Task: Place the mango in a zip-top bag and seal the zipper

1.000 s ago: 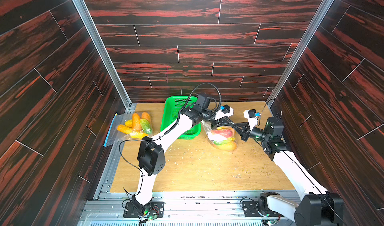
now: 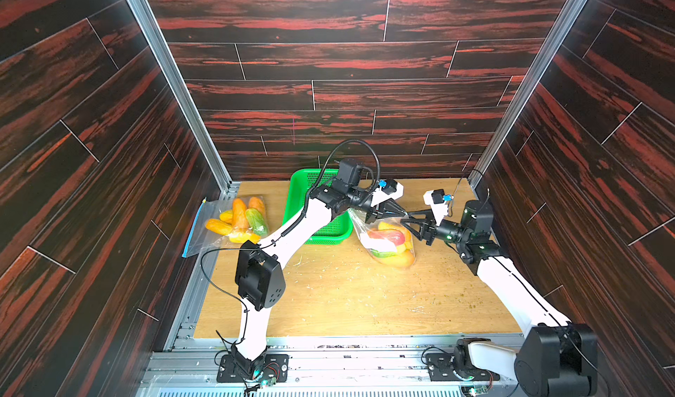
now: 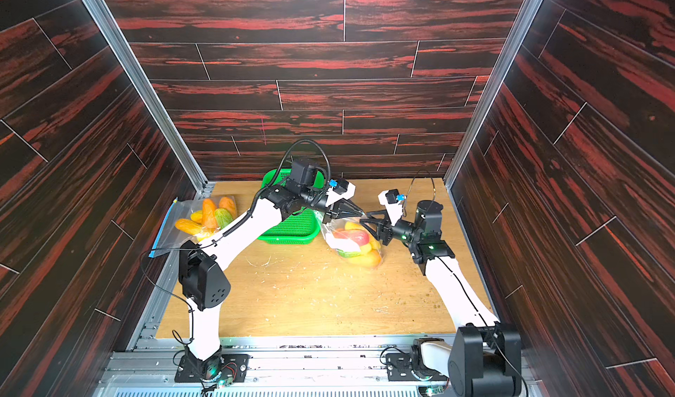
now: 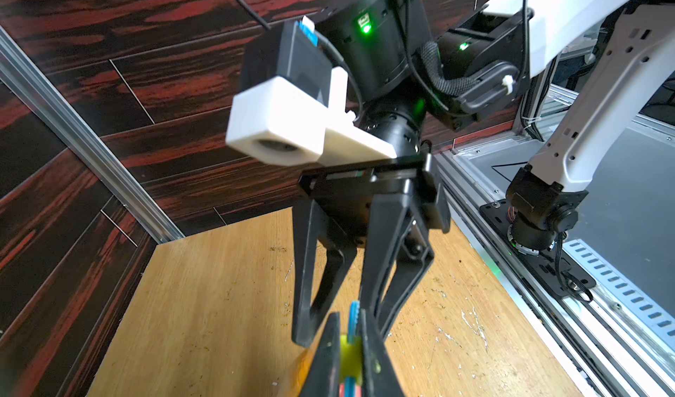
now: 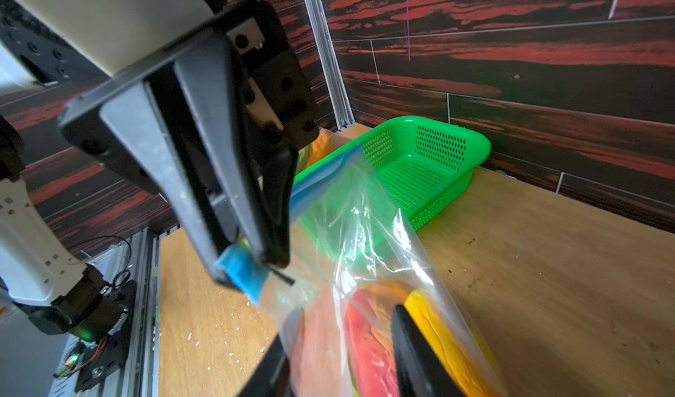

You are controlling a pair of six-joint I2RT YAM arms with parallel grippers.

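Observation:
A clear zip bag [image 2: 383, 246] with red and yellow mangoes [image 5: 372, 340] hangs at the right of the table's middle. My left gripper is shut on the bag's blue zipper top, seen as a strip between its fingers in the left wrist view. My right gripper is part open beside it, its fingers around or in front of the clear film below the blue top; whether they touch it I cannot tell.
A green basket [image 5: 443, 186] stands behind the bag. A second bag of yellow and green fruit [image 2: 239, 217] lies at the far left. The front of the table [image 2: 330, 305] is clear.
My left gripper has moved slightly left from a second ago. My right gripper has shifted slightly left since about a second ago, close to the left one.

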